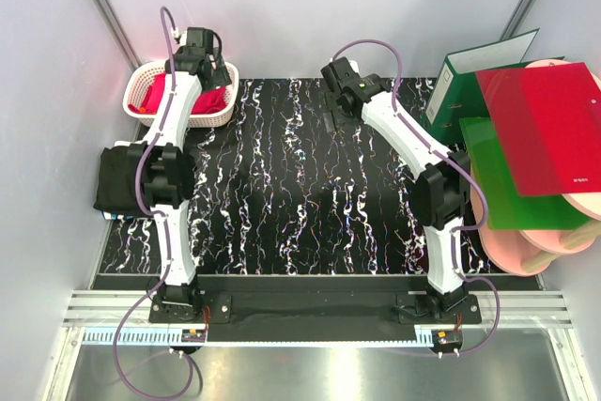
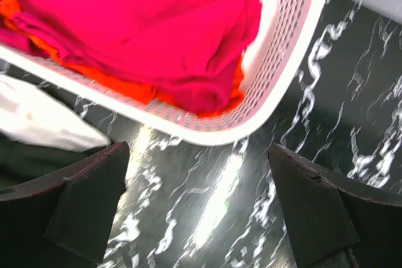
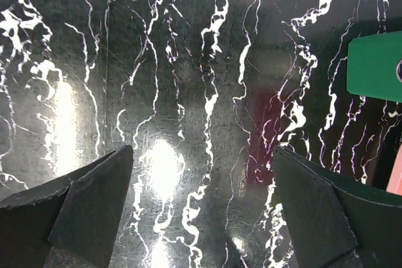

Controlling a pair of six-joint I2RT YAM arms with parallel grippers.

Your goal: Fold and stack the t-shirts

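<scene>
Red cloth, seemingly the shirts (image 2: 144, 23), lies bunched in a white basket (image 1: 228, 114) at the back left, with an orange-red edge along its near side. My left gripper (image 1: 223, 75) is over the basket's right part in the top view. In the left wrist view its fingers (image 2: 81, 205) stand wide apart with only bare table between them, short of the basket's rim. My right gripper (image 1: 331, 112) hangs over the back middle of the table. It is open, and nothing but tabletop shows between its fingers.
A dark folded stack (image 1: 117, 180), with some white showing, lies at the left edge, partly under the left arm. Green binder (image 1: 451, 91) and red and green sheets (image 1: 540, 129) fill the right side. The black veined tabletop (image 1: 282, 194) is clear in the middle.
</scene>
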